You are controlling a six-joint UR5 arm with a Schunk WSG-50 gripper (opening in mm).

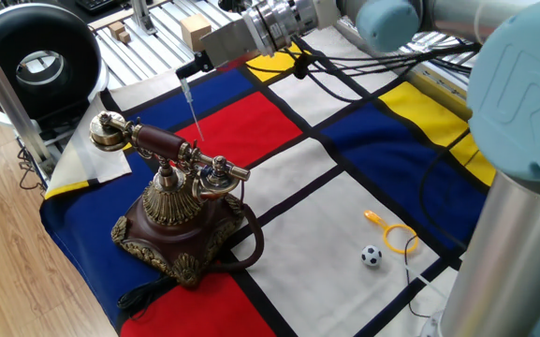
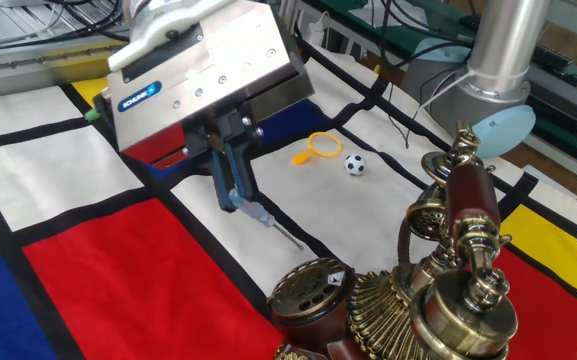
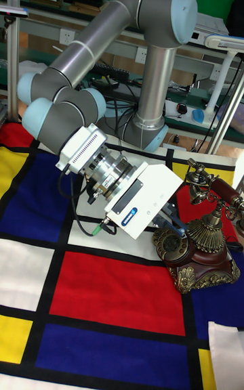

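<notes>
My gripper (image 2: 230, 200) points downward and is shut on a thin screwdriver (image 2: 255, 211) with a pale, clear handle. Its metal shaft slants down toward the telephone's rotary dial (image 2: 311, 290), with the tip close to it in exterior view 2. An antique telephone (image 1: 174, 206) in brown and brass stands upright, its handset (image 1: 160, 142) on the cradle. In exterior view 1 the screwdriver (image 1: 191, 103) hangs behind the handset; whether its tip touches anything is unclear. Exterior view 3 shows the gripper beside the telephone (image 3: 206, 246), the screwdriver hard to make out there.
A black-and-white ball (image 1: 372, 256) and a yellow ring with a handle (image 1: 400, 239) lie on the colour-blocked cloth (image 1: 298, 234). A wooden block (image 1: 195, 32) sits on the slatted rack behind. Dark cables hang along the arm. Much of the cloth is bare.
</notes>
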